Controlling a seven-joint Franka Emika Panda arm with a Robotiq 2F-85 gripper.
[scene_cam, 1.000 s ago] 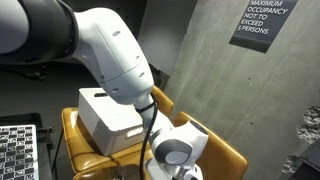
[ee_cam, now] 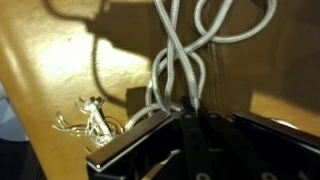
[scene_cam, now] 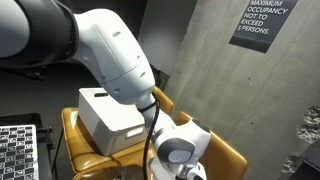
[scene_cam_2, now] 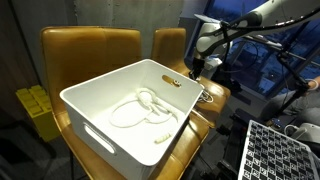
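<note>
A white cord with several loops and a frayed end lies on a brown surface in the wrist view. My gripper is over it with its fingers shut. Strands run right up to the fingertips; whether one is pinched between them I cannot tell. Exterior view 2 has the same cord on the brown seat, below my gripper. Exterior view 1 shows my arm's wrist reaching down, with the fingertips out of sight.
A white open box stands left of the arm in exterior view 2, holding another pale cord and a small tan piece. A checkered board is at the front right. A brown backrest rises near the arm.
The arm's wrist has shifted slightly to the right in exterior view 1. The white box has not moved.
</note>
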